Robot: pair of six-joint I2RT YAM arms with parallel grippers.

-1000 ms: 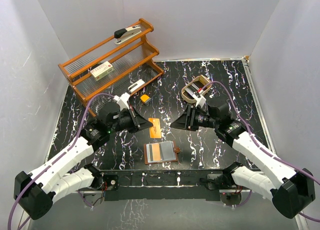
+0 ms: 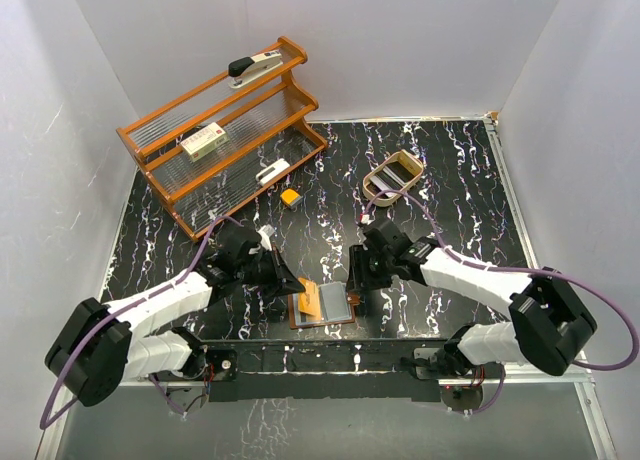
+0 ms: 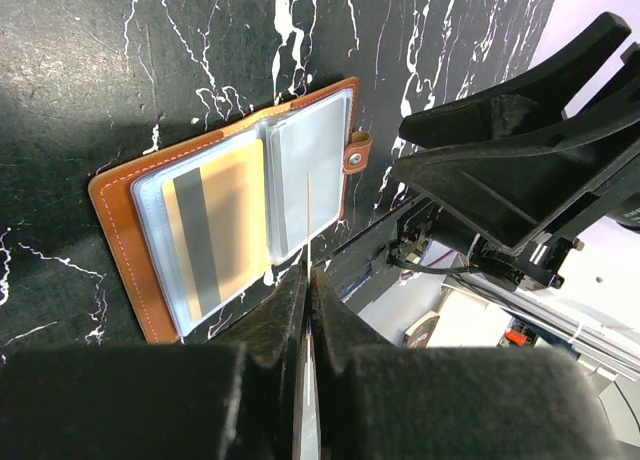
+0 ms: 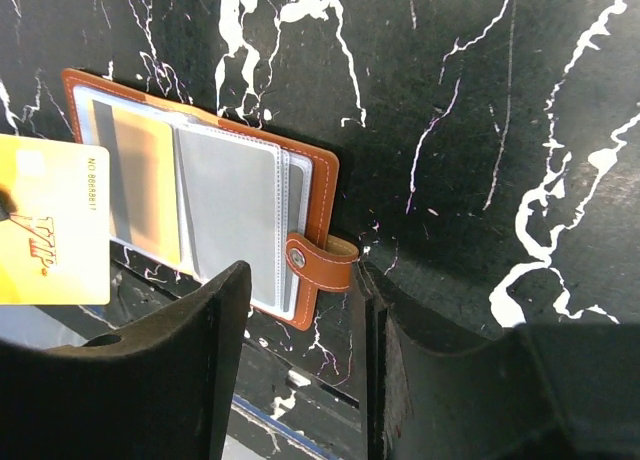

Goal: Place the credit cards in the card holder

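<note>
The card holder (image 2: 336, 302) lies open on the table, brown with clear sleeves and a snap strap (image 4: 322, 263) at its right. A yellow-orange card shows in its left sleeve (image 3: 220, 230). My left gripper (image 2: 299, 284) is shut on another yellow card (image 4: 55, 220). In the left wrist view this held card (image 3: 309, 215) is edge-on, a thin line over the sleeves; it hangs above the holder. My right gripper is open beside the strap end, low over the holder's right edge. The strap shows between its fingers; contact is unclear.
A small box (image 2: 394, 176) with several cards stands at the back right. A wooden shelf (image 2: 222, 135) fills the back left, with a yellow object (image 2: 290, 198) on the table before it. The table right of the holder is clear.
Both grippers have come down and toward the front edge. The left one brought the yellow card from behind the holder to above it; the right one reached the holder's strap side.
</note>
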